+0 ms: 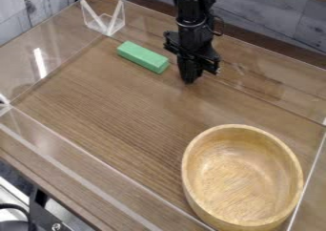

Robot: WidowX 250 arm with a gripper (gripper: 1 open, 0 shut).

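The black gripper [190, 65] hangs from the arm at the top centre of the view, low over the wooden table [121, 139], just right of a green rectangular block [143, 56]. Its fingers are small and dark, and I cannot tell whether they are open or shut or whether anything is between them.
A large empty tan bowl [241, 176] sits at the front right. A clear plastic piece [106, 20] stands at the back left, near the table's edge. The middle and left of the table are otherwise bare.
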